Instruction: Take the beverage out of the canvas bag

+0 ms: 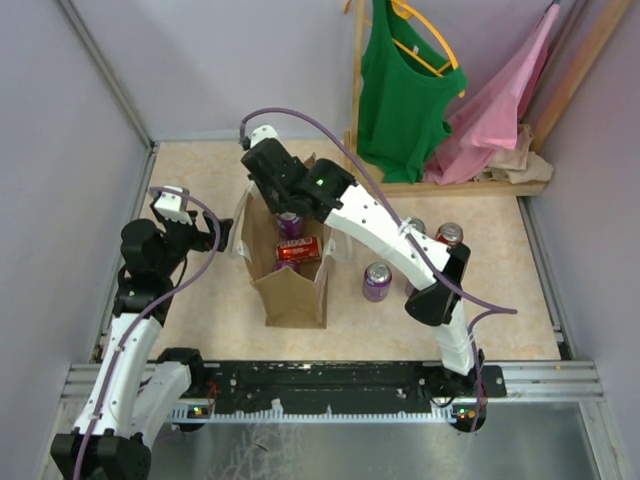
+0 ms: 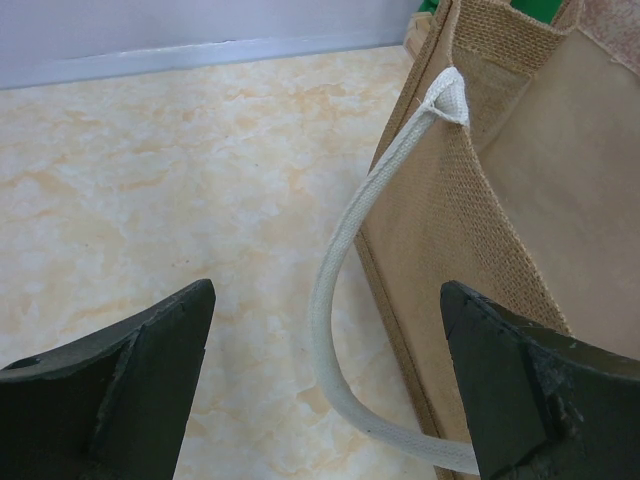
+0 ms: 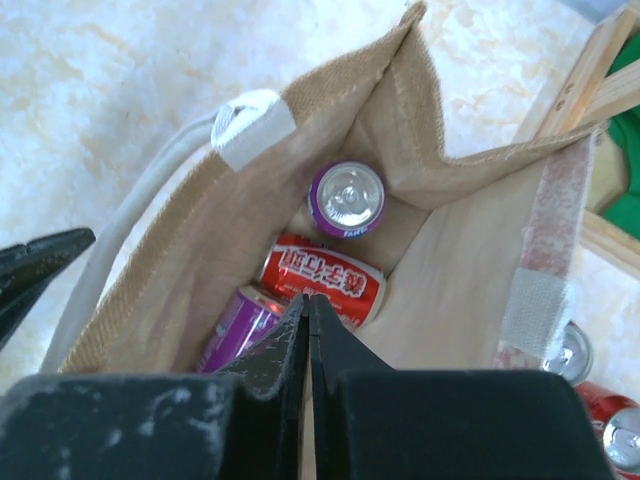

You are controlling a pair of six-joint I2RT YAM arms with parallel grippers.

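Observation:
The open canvas bag (image 1: 292,304) stands left of centre on the table. In the right wrist view, an upright purple can (image 3: 348,198) stands deep inside it, a red can (image 3: 322,280) lies beside that, and another purple can (image 3: 242,325) lies partly behind my fingers. Above the bag is my right gripper, its fingers shut with nothing visible between them. At the bag's left side, my left gripper is open. The white bag handle (image 2: 335,250) hangs between its fingers, and the bag wall shows near the right finger (image 2: 520,370).
Right of the bag stand a purple can (image 1: 377,282), a red can (image 1: 449,234) and others partly hidden by my right arm. A wooden rack (image 1: 470,187) with a green top (image 1: 405,100) and pink cloth (image 1: 490,115) stands at the back right.

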